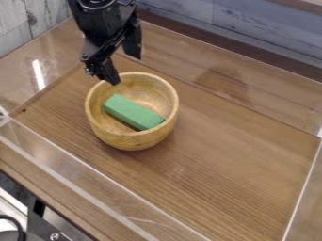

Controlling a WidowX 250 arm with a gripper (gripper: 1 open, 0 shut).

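Observation:
A wooden bowl [158, 127] stands on the wooden tabletop, left of centre in the camera view, with a green block [134, 112] lying inside it. My black gripper [105, 72] hangs above and behind the bowl's back left, its fingers open, with no object visible between them.
The wooden table [239, 160] is clear to the right and in front. A pale wall edge runs along the back and left, and some dark cable shows at the lower left corner.

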